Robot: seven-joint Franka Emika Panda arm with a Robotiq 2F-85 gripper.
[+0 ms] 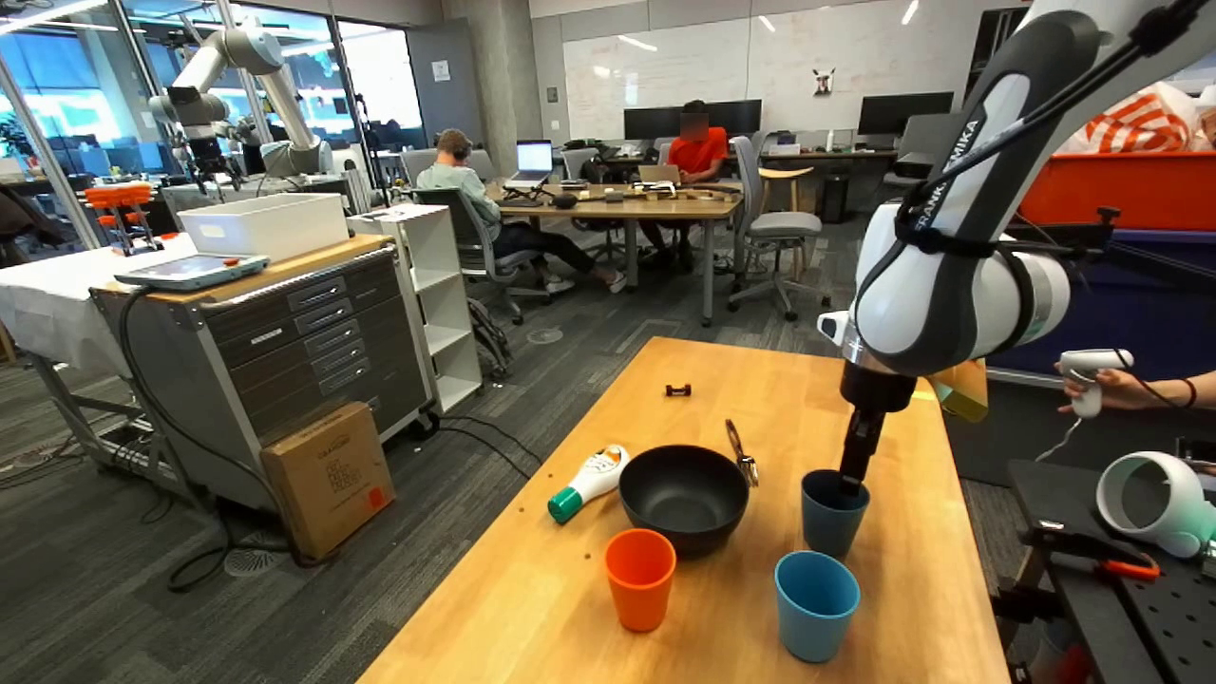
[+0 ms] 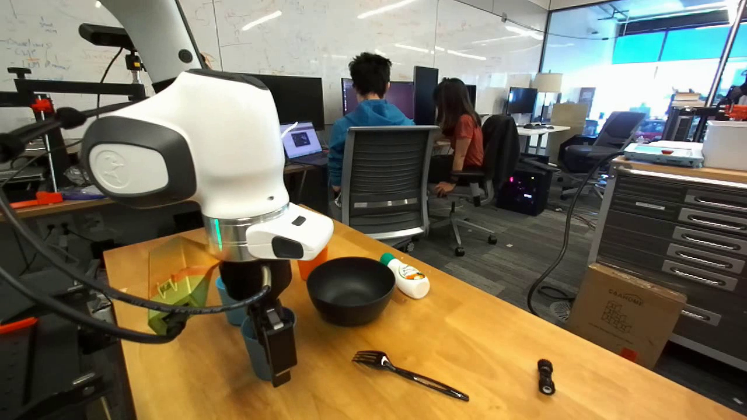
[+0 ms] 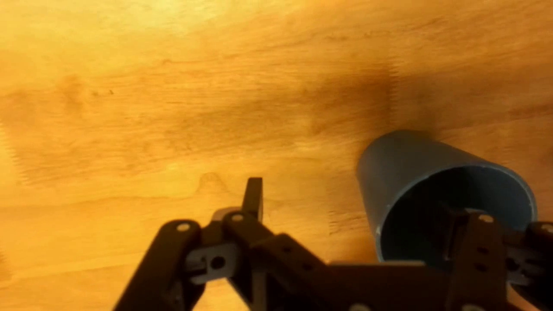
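The dark blue-grey cup (image 1: 834,521) stands upright on the table's right side. My gripper is part open and straddles the cup's wall. In the wrist view, one of its fingers (image 3: 456,233) reaches inside the cup while the other is outside, above bare wood. A visible gap separates the outer finger from the cup's wall. The second exterior view likewise has a black finger (image 2: 281,350) in front of the cup (image 2: 256,353). Nothing is held.
Close by stand a lighter blue cup (image 1: 816,610), an orange cup (image 1: 640,581) and a black bowl (image 1: 684,498). A white bottle with a green cap (image 1: 593,479), a black fork (image 2: 413,375) and a small black dumbbell-shaped piece (image 1: 678,389) lie farther off. The table's far end is mostly clear.
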